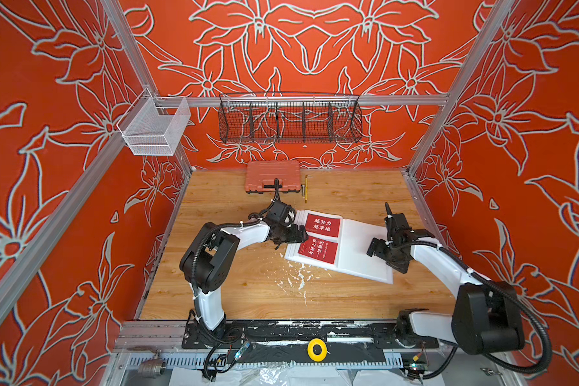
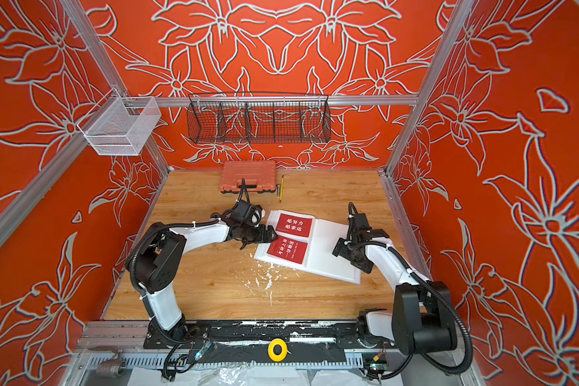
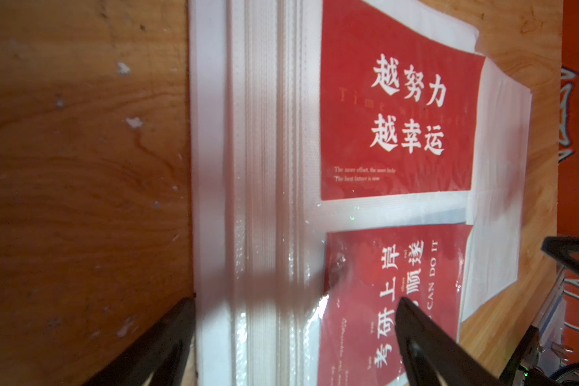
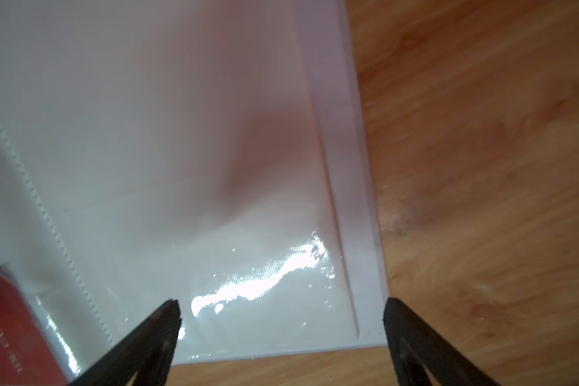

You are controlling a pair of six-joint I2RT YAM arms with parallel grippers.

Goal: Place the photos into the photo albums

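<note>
An open white photo album (image 1: pixel 360 251) lies slanted on the table, red photos (image 1: pixel 321 223) in its left page's two pockets and the right page blank white. My left gripper (image 1: pixel 296 234) hovers at the album's left edge, fingers apart above the page edges; in the left wrist view nothing shows held. My right gripper (image 1: pixel 375 247) stands open over the album's right page near its outer edge, nothing between its fingers. The right wrist view shows that page's empty clear sleeve (image 4: pixel 193 160) and part of a red photo.
A red case (image 1: pixel 272 172) and a yellow tool (image 1: pixel 306 188) lie at the back of the table. A black wire basket and a white one hang on the walls. Bare wood surrounds the album; white flecks lie in front of it.
</note>
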